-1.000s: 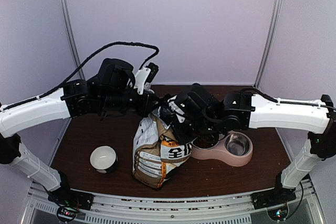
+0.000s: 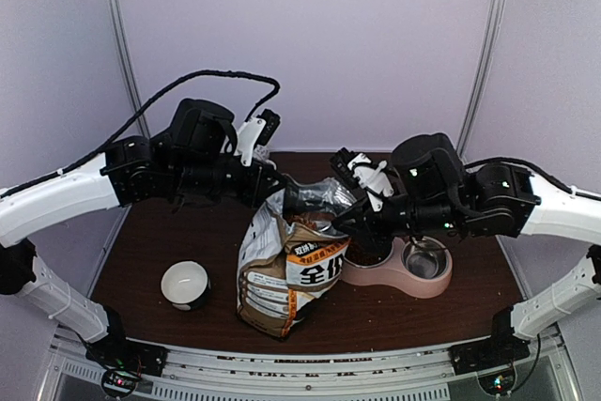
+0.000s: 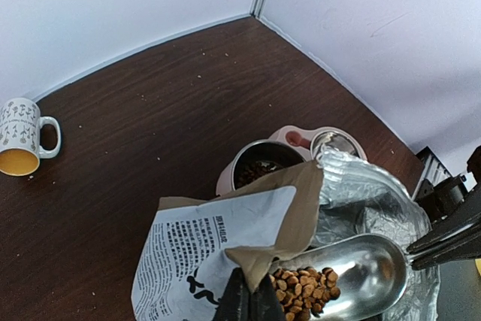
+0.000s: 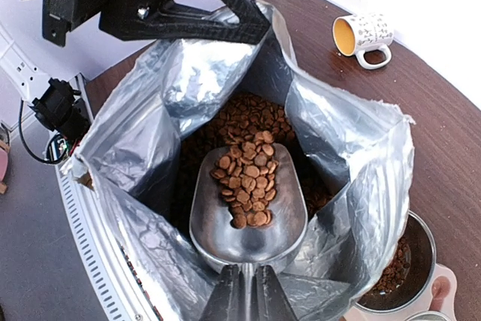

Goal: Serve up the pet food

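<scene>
The food bag stands open at the front middle. My left gripper is shut on its upper edge, holding it up. My right gripper is shut on the handle of a metal scoop, which sits in the bag's mouth with brown kibble on it; more kibble lies deeper in the bag. The pink double feeder stands to the right, one bowl holding some kibble, the other looking empty.
A white bowl stands at the front left. A mug lies on its side on the table. Walls enclose the back and sides.
My right arm has shifted right and its wrist has changed angle, exposing more of the bag's silver mouth in the top view. The left arm has barely moved.
</scene>
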